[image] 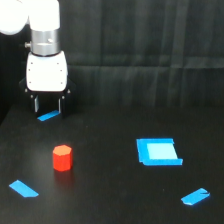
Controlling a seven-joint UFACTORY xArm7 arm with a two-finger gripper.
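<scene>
A white robot arm hangs at the upper left, its gripper (48, 102) pointing down with two dark fingers apart over the dark table, nothing visible between them. A red object (62, 158), apparently a short block, stands below and right of the gripper, apart from it. On the right, a blue-bordered square (144, 150) with a pale middle lies on the table.
Strips of blue tape lie under the gripper (48, 116), at the lower left (24, 188) and at the lower right (195, 196). A dark curtain (140, 55) hangs behind. The table between the objects is clear.
</scene>
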